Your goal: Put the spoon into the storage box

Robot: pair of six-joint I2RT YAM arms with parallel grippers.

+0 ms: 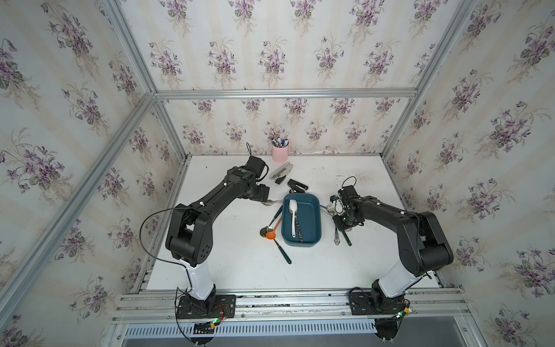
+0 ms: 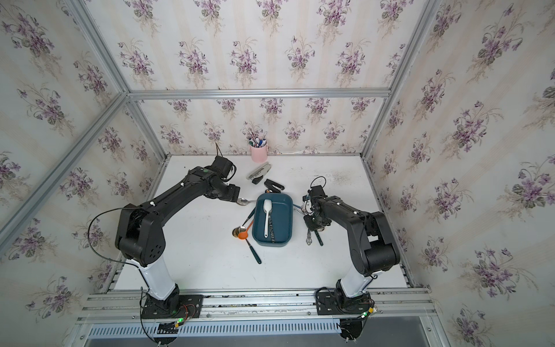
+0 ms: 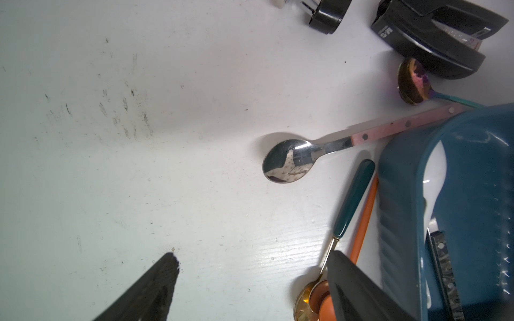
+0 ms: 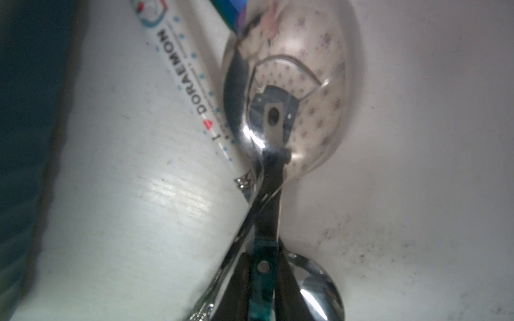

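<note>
A green-handled metal spoon (image 4: 316,96) lies across other cutlery in the right wrist view, its shiny bowl toward the top. My right gripper is low at its handle, one blurred finger close along each side; whether they press on it I cannot tell. A patterned silver-handled spoon (image 4: 211,294) crosses over it. The blue storage box (image 1: 315,222) stands mid-table, left of that gripper, with a white spoon (image 1: 293,211) and a dark-handled utensil (image 1: 299,231) inside. Above bare table, my left gripper is open and empty, near a pink-handled spoon (image 3: 291,160).
An orange ladle (image 1: 271,234) and dark green-handled utensils lie left of the box. Behind it are a black stapler (image 1: 297,185) and a pink pen cup (image 1: 279,152). A white DORAEMON handle (image 4: 184,75) lies beside the right-hand spoons. The front table is clear.
</note>
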